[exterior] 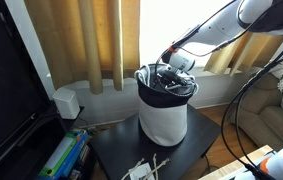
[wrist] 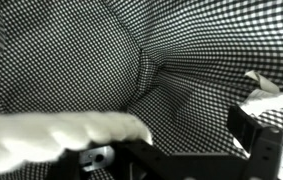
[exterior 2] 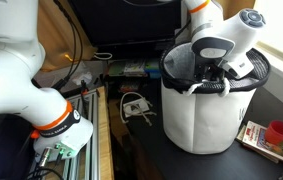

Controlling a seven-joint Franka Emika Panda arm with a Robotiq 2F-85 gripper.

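A tall white basket (exterior: pixel 163 125) with a dark rim and lining stands on the black table, its mouth facing up. My gripper reaches down into that mouth. Inside, black-and-white checked cloth (wrist: pixel 86 55) fills most of the wrist view. The fingers (wrist: pixel 243 125) stand apart, and only checked cloth shows in the gap. A thick white rope (wrist: pixel 61 135) crosses in front of the left finger and partly hides it. At the right, a piece of white material (wrist: pixel 271 98) lies beside the other finger. In exterior view 2 the basket's rim and the arm hide the fingertips.
A red cup (exterior 2: pixel 278 132) stands on a book or box (exterior 2: pixel 266 145) right of the basket. A white looped item (exterior 2: pixel 136 106) lies to its left. Curtains (exterior: pixel 76 40) and a wall are close behind. Bare black table (exterior 2: pixel 146 150) shows in front.
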